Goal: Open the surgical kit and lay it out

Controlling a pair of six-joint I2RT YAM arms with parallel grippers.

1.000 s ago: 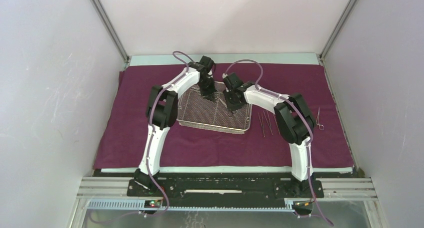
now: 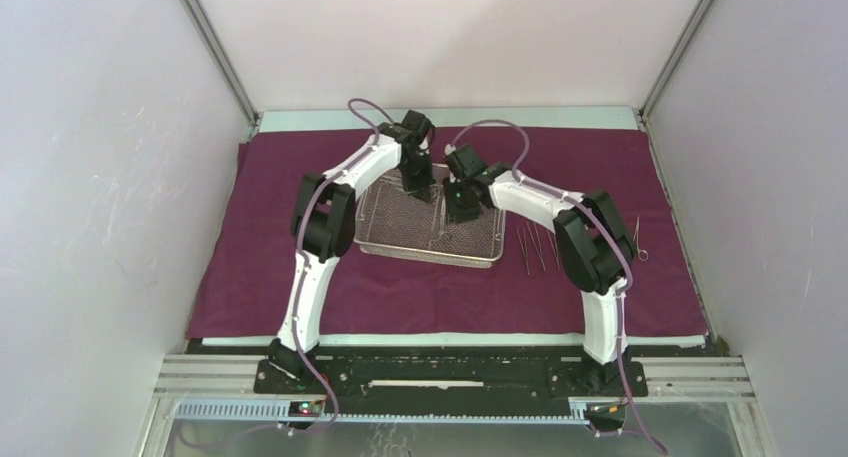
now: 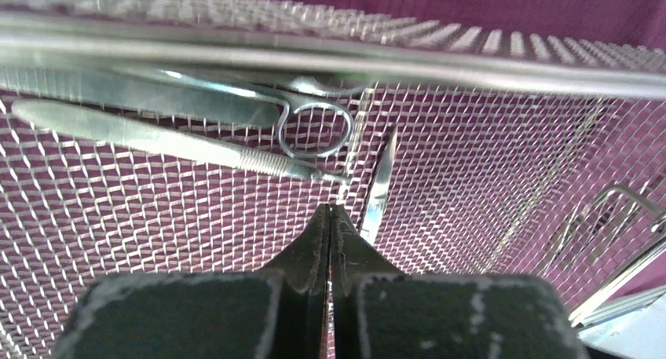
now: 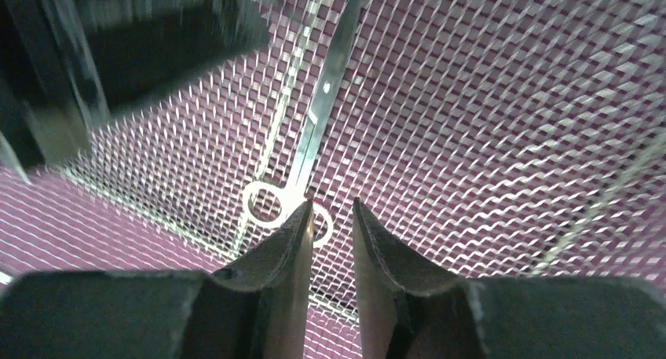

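A pair of scissors (image 4: 314,127) lies on the mesh floor of the metal basket (image 2: 425,256), close to a straight bar in the mesh. Over its ring handles, my right gripper stands part open, with mesh and part of a ring showing between its fingers; one finger overlaps a ring. Whether it touches that ring, I cannot tell. My left gripper is shut in the basket's back part, nothing visible between its tips. Ahead of it are a pointed blade (image 3: 379,190), a ribbed metal handle (image 3: 165,143) and a ring-handled instrument (image 3: 316,131).
Right of the basket, several thin instruments (image 2: 535,245) lie on the maroon cloth (image 2: 290,177), with a ring-handled one (image 2: 639,239) farther right. The left gripper's dark body (image 4: 157,53) stands close by in the right wrist view. Cloth on the left is bare.
The scissors' rings have shifted left and the scissors now lie nearly straight along the bar. My right gripper has moved slightly left. The left one edged slightly right.
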